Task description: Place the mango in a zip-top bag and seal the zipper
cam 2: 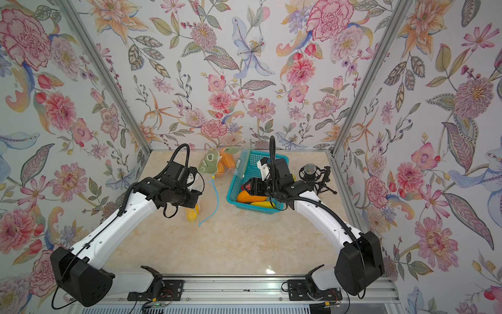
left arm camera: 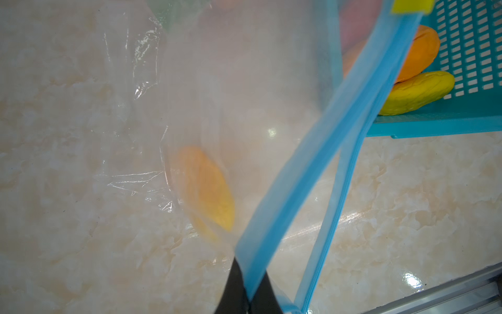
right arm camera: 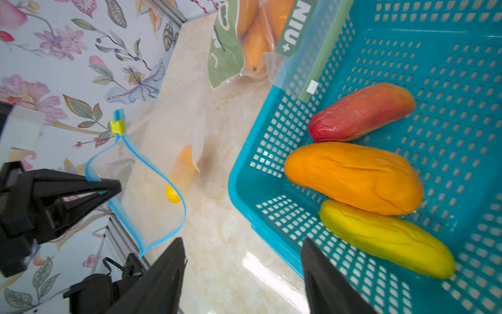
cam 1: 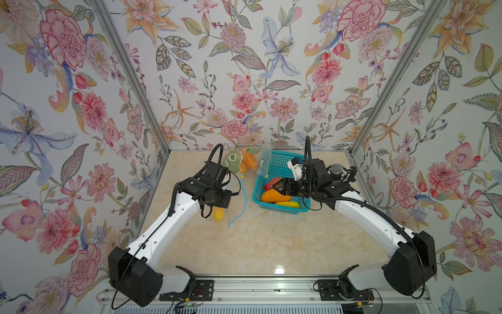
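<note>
Held at its blue zipper edge, a clear zip top bag hangs from my left gripper, which is shut on that edge. Its mouth gapes, with a yellow slider at one corner. Inside the bag lies a yellow-orange mango, low down and also visible as a mango through the film in the right wrist view. My right gripper is empty, its fingers apart, beside the teal basket and away from the bag.
A teal basket holds a red fruit, an orange one and a yellow one. Behind stands a printed bag of orange fruit. A dark tripod-like device is at right. The front table is clear.
</note>
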